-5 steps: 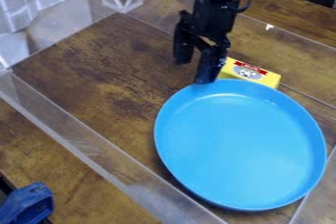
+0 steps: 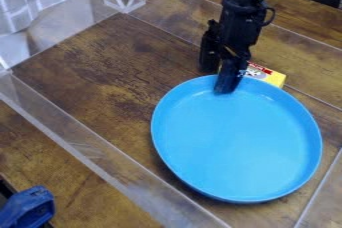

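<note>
My black gripper (image 2: pixel 223 69) is low over the back rim of a large blue round plate (image 2: pixel 235 142), its fingers open around or at that rim; whether they touch it is hard to tell. Just behind and right of the gripper, a yellow box (image 2: pixel 270 77) with red print is partly hidden by the plate and the arm.
The wooden surface (image 2: pixel 94 77) left of the plate is clear, bordered by clear plastic walls. A crumpled blue object (image 2: pixel 24 208) lies at the bottom left, outside the wall.
The gripper has come down toward the plate's back rim, and the plate has shifted a little left and up in the view.
</note>
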